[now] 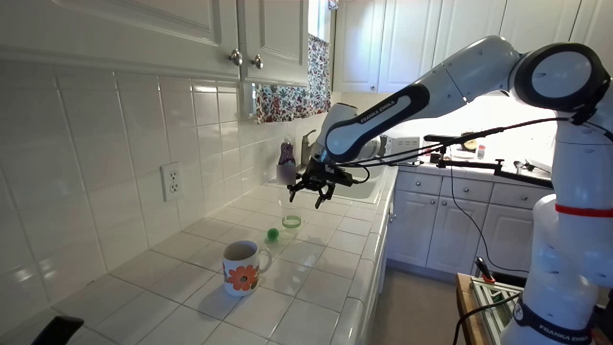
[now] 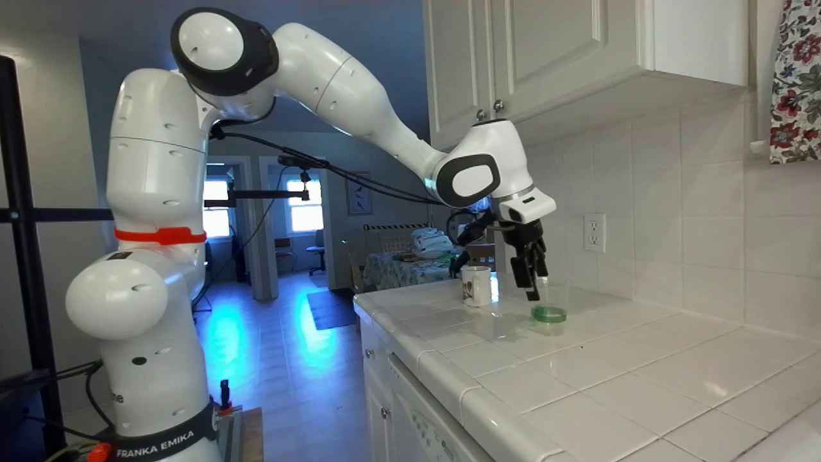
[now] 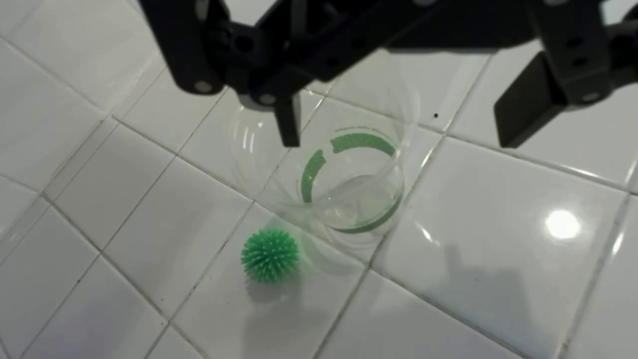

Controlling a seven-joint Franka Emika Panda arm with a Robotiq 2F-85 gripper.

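My gripper [image 1: 306,202] is open above the tiled counter, its fingers spread wide with nothing held. Below it in the wrist view stands a clear plastic cup [image 3: 365,143] with green print and a green band near its base. One fingertip [image 3: 288,128] overlaps the cup's outline there; whether they touch I cannot tell. A green spiky ball [image 3: 270,255] lies on the tiles just outside the cup. Nearer the camera in exterior view 1 is a white mug [image 1: 241,270] with an orange flower, upright, its handle to the right.
The tiled counter [image 2: 616,369] is largely clear. A tiled wall with an outlet [image 1: 171,181] runs along one side, under hanging cabinets [image 2: 539,54]. A dark bottle [image 1: 287,154] stands near the faucet and sink, beyond the gripper. The counter's front edge drops to the floor.
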